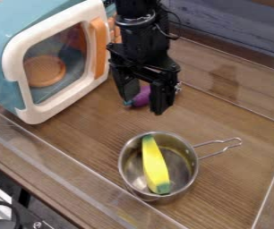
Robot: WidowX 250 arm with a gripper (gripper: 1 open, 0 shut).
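Note:
My black gripper (147,95) hangs open over the wooden counter, just right of the toy microwave (32,80). Behind its fingers a purple object (137,97) lies on the counter, partly hidden; whether they touch cannot be told. In the lower middle, a steel pot (134,174) with a wire handle holds a yellow banana-like object (154,159).
The microwave's door looks closed, with an orange round piece (47,70) behind its window. The counter (235,116) is clear to the right. A grey wall (223,27) runs along the back, and a clear ledge edge crosses the lower left.

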